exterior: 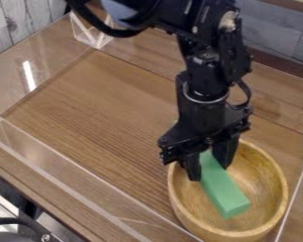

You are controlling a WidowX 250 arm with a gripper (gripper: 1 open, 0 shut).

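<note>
A green rectangular block (225, 192) lies tilted inside a round tan bowl (192, 206) at the lower right. My black gripper (207, 158) reaches down from the top over the bowl's back part, shut on the upper end of the block. The fingers partly hide that end and part of the bowl.
The wooden tabletop (91, 123) is clear to the left of the bowl. Clear plastic pieces sit at the left edge and upper left. A tiled wall runs along the back right, and black cables show at the lower left corner.
</note>
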